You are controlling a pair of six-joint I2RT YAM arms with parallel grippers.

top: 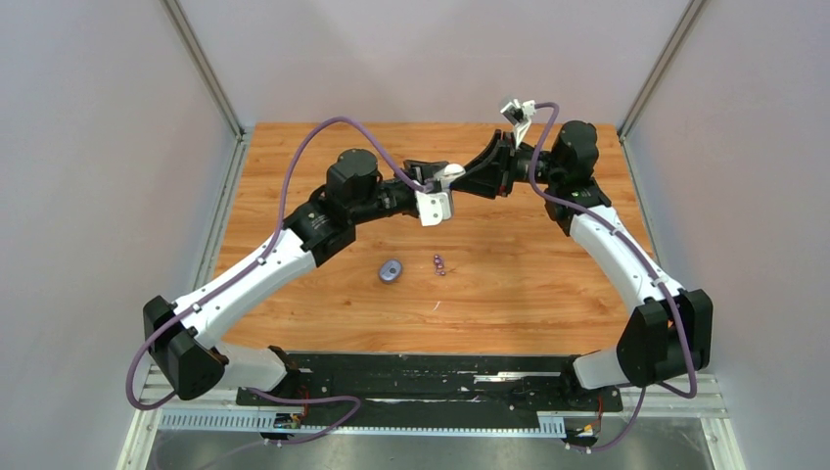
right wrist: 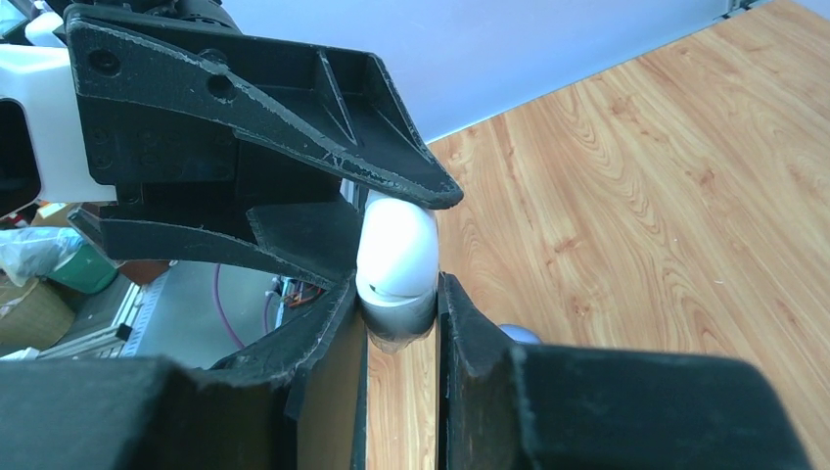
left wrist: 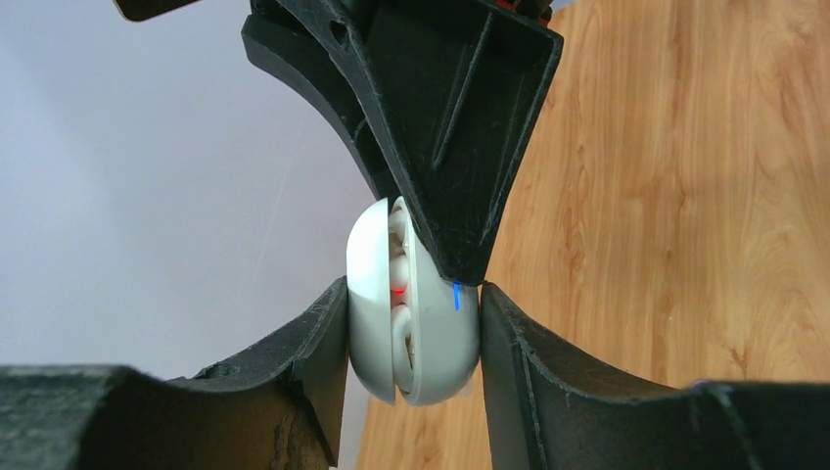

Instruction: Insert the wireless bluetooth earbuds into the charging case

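The white charging case (left wrist: 445,338) is held up above the table, with both grippers on it at once. In the left wrist view its lid stands slightly ajar, and white rounded shapes with a red spot show through the gap; I cannot tell whether these are earbuds. My left gripper is shut on the lower sides of the case, while the right gripper's black fingers (left wrist: 431,147) come down from above. In the right wrist view the case (right wrist: 398,240) sits between the fingertips of my right gripper, shut on it. No loose earbud shows.
A grey-purple oval object (top: 390,271) lies on the wooden table (top: 529,304), with several small purple pieces (top: 439,264) to its right. Most of the tabletop is bare. The two grippers meet closely over the table's far half.
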